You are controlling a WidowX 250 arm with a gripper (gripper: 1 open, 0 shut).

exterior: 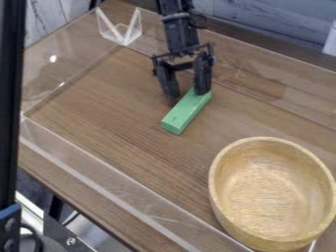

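My gripper (184, 77) reaches down from the top centre, its dark fingers open and set either side of the upper end of a green rectangular block (183, 117) lying on the wooden table (105, 128). Whether the fingers touch the block cannot be told.
A round pale wooden bowl (269, 192) sits at the lower right. A clear plastic wire-like holder (120, 27) stands at the top left. The table's left edge has a transparent strip. The left of the table is mostly clear.
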